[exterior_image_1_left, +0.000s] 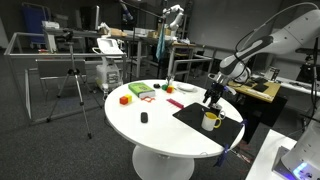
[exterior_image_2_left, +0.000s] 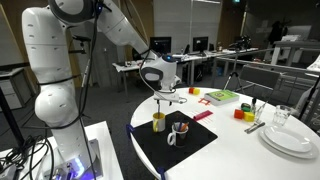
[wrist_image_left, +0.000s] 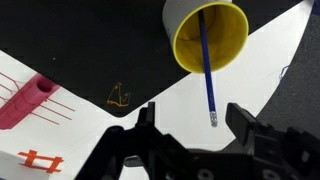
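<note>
A white mug with a yellow inside (wrist_image_left: 208, 38) is at the top of the wrist view, and a blue pen-like stick (wrist_image_left: 208, 75) leans out of it. The stick's pale end points into the gap of my gripper, nearer the right finger. My gripper is part open, with space showing on both sides of the stick; whether the stick lies level with the fingers I cannot tell. In exterior view 1 the mug (exterior_image_1_left: 210, 122) stands on the black mat (exterior_image_1_left: 190, 116), with my gripper above and behind it. Exterior view 2 shows the mug (exterior_image_2_left: 158, 123) too.
A dark cup (exterior_image_2_left: 180, 130) holding thin items stands near the mug. A red marker-like object (wrist_image_left: 28, 101) lies by the mat. Farther off are a green book (exterior_image_1_left: 140, 87), coloured blocks (exterior_image_1_left: 125, 100), a black object (exterior_image_1_left: 144, 117) and white plates (exterior_image_2_left: 287, 142). The table's front left is mostly clear.
</note>
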